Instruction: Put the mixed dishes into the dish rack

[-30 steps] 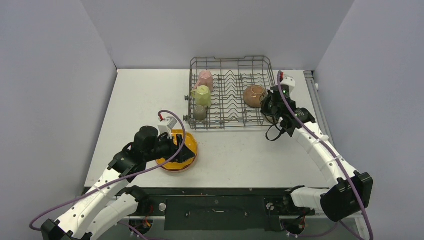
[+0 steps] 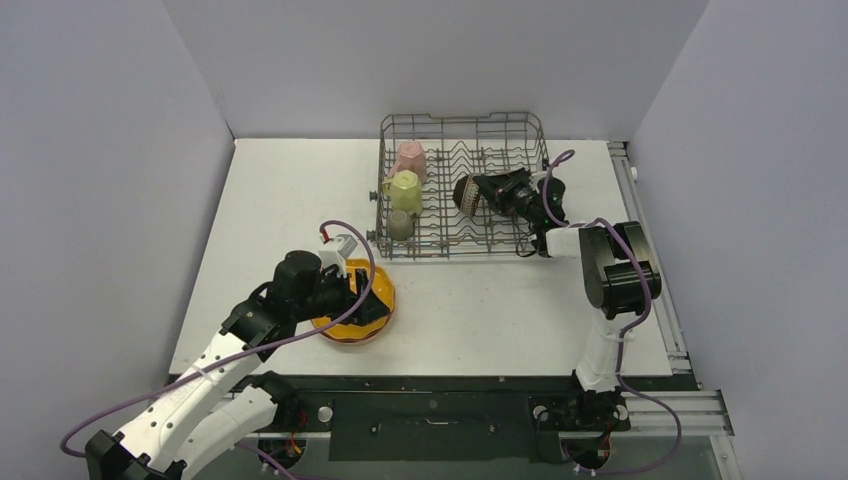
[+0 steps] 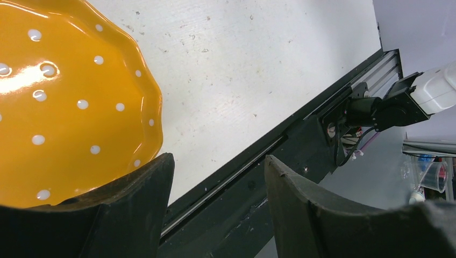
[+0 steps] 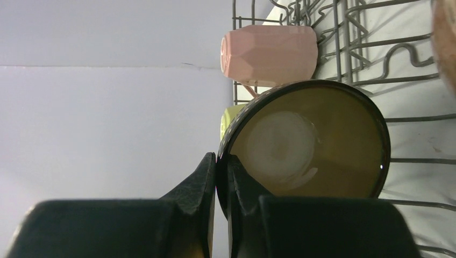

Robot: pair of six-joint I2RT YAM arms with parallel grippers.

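Note:
In the right wrist view a dark-rimmed bowl with a brown inside (image 4: 333, 134) stands tilted on edge, my right gripper shut on its rim. From above, this bowl (image 2: 466, 194) is over the middle of the dish rack (image 2: 440, 245), with the right gripper (image 2: 482, 183) at its right. Pink (image 2: 410, 158), yellow-green (image 2: 404, 190) and grey (image 2: 400, 226) cups line the rack's left side. Near the front, my left gripper (image 2: 372, 300) hangs open and empty over an orange dotted plate (image 3: 80, 123). How low the held bowl sits is unclear.
Another brown dish (image 4: 446, 43) shows at the right edge of the right wrist view, mostly hidden from above by the right arm. White tabletop (image 2: 480, 320) lies clear in front of the rack. Walls close in behind and at both sides.
The right gripper has swung left and inward over the rack, carrying the bowl from the right edge toward the middle and covering the other brown dish. The left arm has stayed almost still.

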